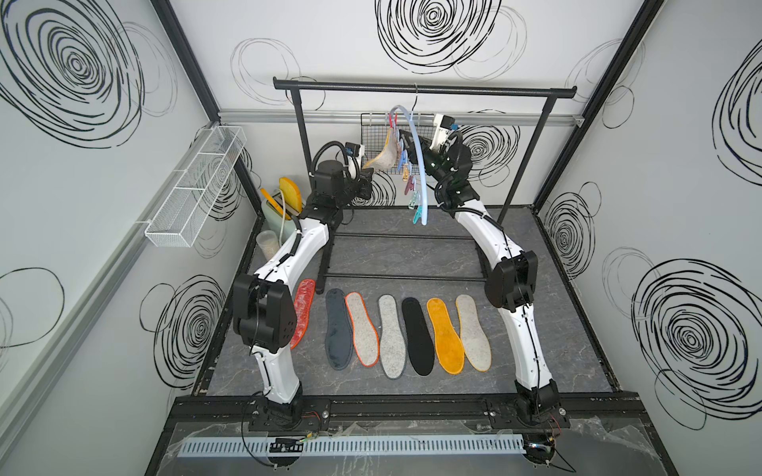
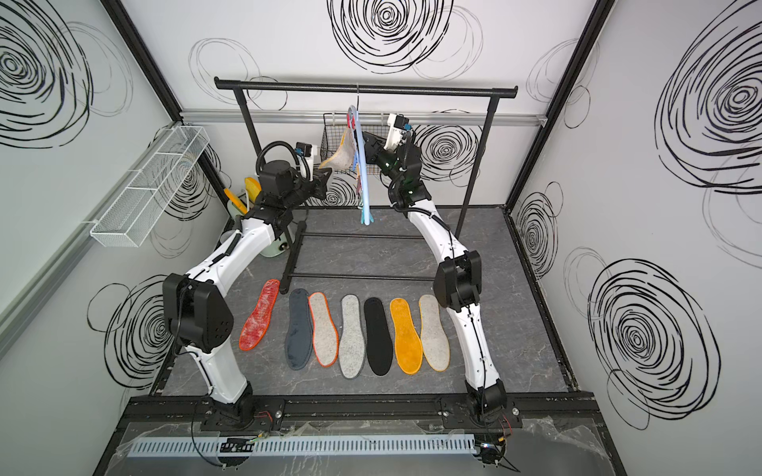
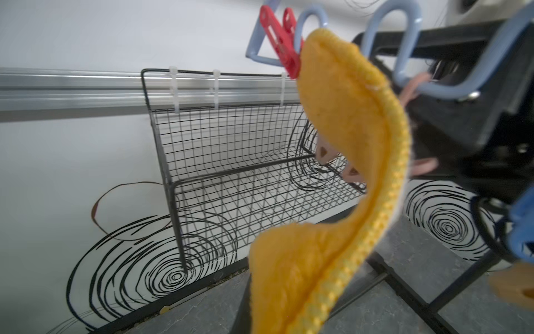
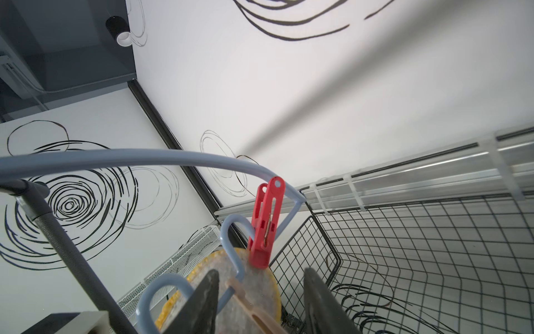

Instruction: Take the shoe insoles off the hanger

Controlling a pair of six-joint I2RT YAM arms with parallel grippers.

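Note:
A yellow insole (image 3: 356,128) hangs from a red clip (image 3: 278,41) on the blue hanger (image 4: 139,157), bent, its lower part reaching toward my left gripper (image 1: 363,182). My left gripper is shut on that lower end in the top views, as far as can be seen; its fingertips are hidden in the left wrist view. My right gripper stands part open just below the red clip, a pink clip and the insole's upper end between or behind its fingertips.
The hanger hangs from a black rack (image 1: 492,92). A wire basket (image 3: 233,167) is on the back wall behind. Several loose insoles (image 1: 412,333) lie in a row on the floor in front; a white shelf (image 1: 190,190) is on the left wall.

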